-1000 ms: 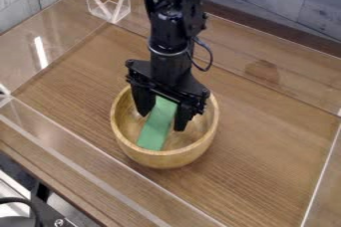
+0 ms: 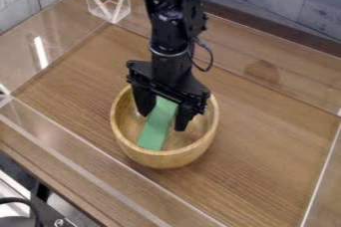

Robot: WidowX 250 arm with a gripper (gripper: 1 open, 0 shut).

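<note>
A tan bowl sits on the wooden table in the middle of the view, with a green oblong object lying inside it. My black gripper hangs low over the bowl, its open fingers reaching into it around the upper part of the green object. Whether the fingers touch the object cannot be told.
The wooden table is clear to the right and left of the bowl. A clear container stands at the back left, and a pale wall runs along the back. Dark cables lie at the lower left corner.
</note>
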